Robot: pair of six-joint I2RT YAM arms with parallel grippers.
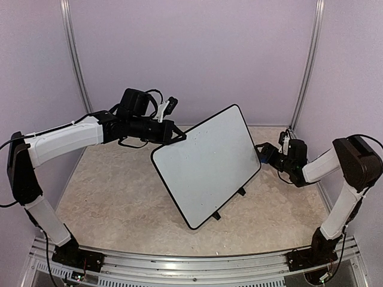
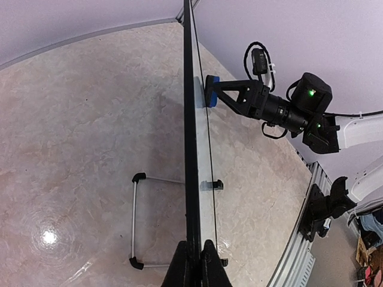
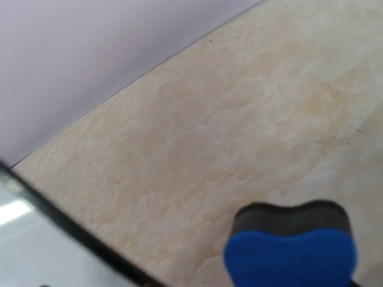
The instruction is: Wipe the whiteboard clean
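Note:
The whiteboard point(image 1: 206, 167) stands tilted in the middle of the top view, its white face showing no clear writing. My left gripper point(image 1: 181, 138) is shut on its upper-left edge; in the left wrist view the board point(image 2: 190, 119) runs edge-on from between the fingers. Beyond the board's right edge, my right gripper point(image 1: 259, 147) stands open, its fingers spread in the left wrist view. At their tips is a blue eraser point(image 3: 290, 257) with a dark felt side facing away from the right wrist camera. Contact between eraser and fingers is hard to make out.
Two black feet point(image 1: 216, 215) stick out under the board's lower edge. A thin metal frame point(image 2: 134, 218) shows behind it. Bare marbled table point(image 1: 114, 197) lies to the left and in front, and pale walls enclose the back and sides.

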